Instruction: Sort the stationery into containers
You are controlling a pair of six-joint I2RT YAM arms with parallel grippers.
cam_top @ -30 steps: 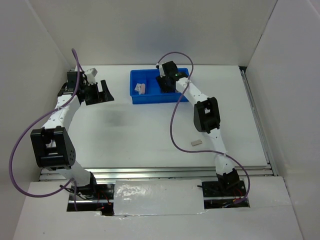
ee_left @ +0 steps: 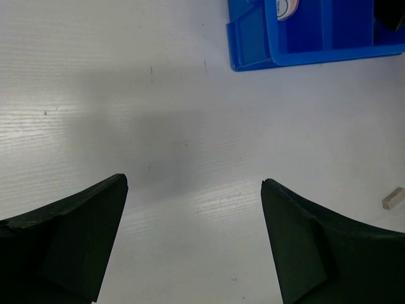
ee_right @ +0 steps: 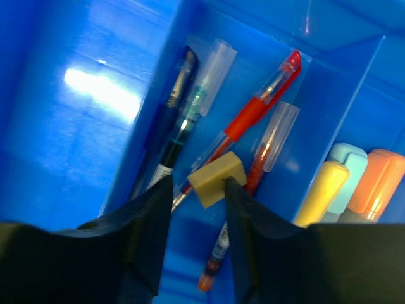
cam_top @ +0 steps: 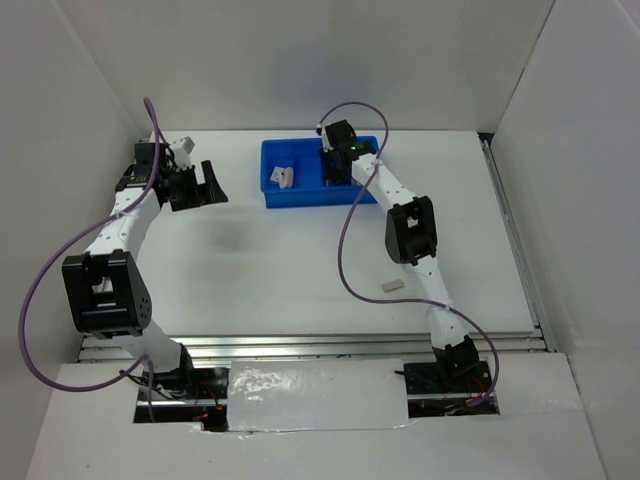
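Observation:
My right gripper is over the middle compartment of the blue organiser (cam_top: 313, 200), its fingers part open around the near part of a small tan block (ee_right: 209, 174); contact is unclear. In the right wrist view pens lie below: a red pen (ee_right: 246, 117), a dark pen (ee_right: 181, 130) and others. Yellow (ee_right: 323, 193), teal and orange items fill the compartment to the right. My left gripper stands open over bare table at the left, holding nothing.
A small grey-tan piece (cam_top: 393, 285) lies on the table at the front right. White items (cam_top: 280, 176) sit in the organiser's left compartment. The table's centre and front are otherwise clear.
The right arm has shifted very slightly over the organiser. The left arm is unchanged.

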